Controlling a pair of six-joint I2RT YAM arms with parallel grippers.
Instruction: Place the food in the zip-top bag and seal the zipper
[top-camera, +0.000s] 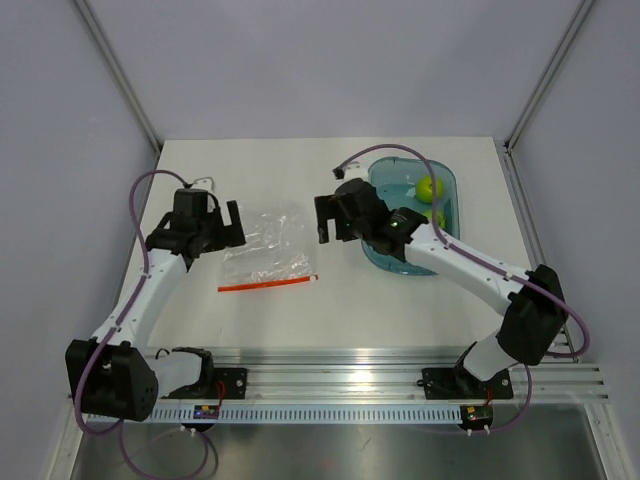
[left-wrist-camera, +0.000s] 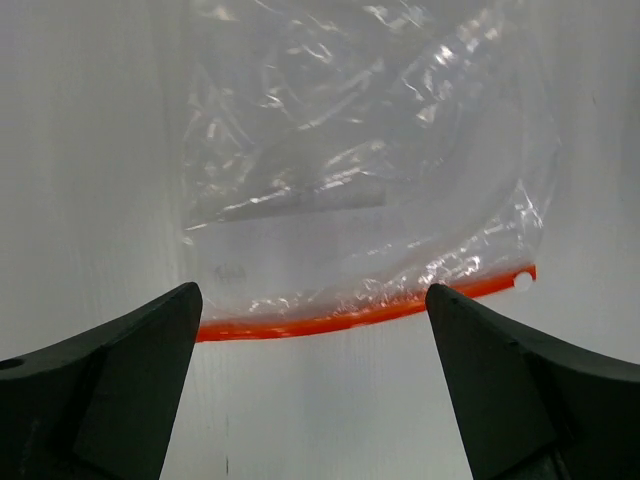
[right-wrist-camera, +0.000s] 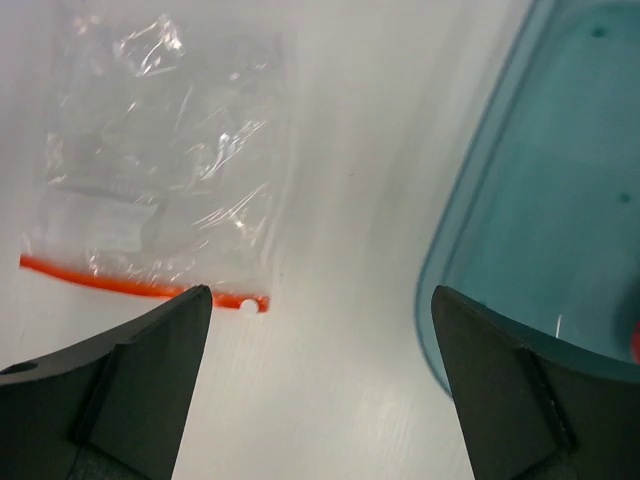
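The clear zip top bag (top-camera: 272, 245) lies flat on the table, left of centre, its orange zipper strip (top-camera: 268, 284) toward the front. At the strip's right end is a white slider (left-wrist-camera: 523, 281). Over the bag's left side my left gripper is open and empty. My right gripper also stands open with nothing between its fingers, above the table between bag and bin. In the teal bin (top-camera: 395, 170) are two green food pieces, one farther back (top-camera: 428, 188) and another (top-camera: 434, 216) partly behind the arm. A red piece (right-wrist-camera: 636, 342) barely shows at the right wrist view's edge.
Bare white table (top-camera: 350, 310) lies in front of the bag and bin. The right forearm (top-camera: 470, 275) crosses over the bin's front part and hides what lies there. Grey walls close in both sides.
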